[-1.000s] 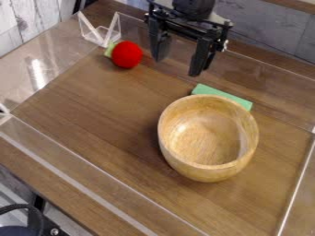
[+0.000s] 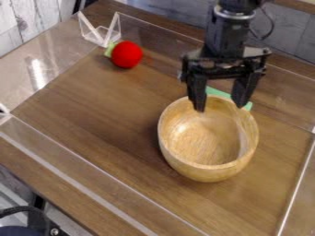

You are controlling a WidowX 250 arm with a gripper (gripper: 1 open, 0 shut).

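Note:
My black gripper is open, its two fingers spread apart above the back rim of a light wooden bowl, hanging over a pale green block that lies just behind the bowl and is partly hidden by the gripper. I cannot see anything held between the fingers. A red round object lies at the back left, apart from the gripper.
A small clear plastic stand stands at the back left beside the red object. The wooden table is bare at the left and front. A wall closes off the back.
My gripper has moved right and toward the front, down to above the green block and the bowl's back edge. The bowl and red object have not moved.

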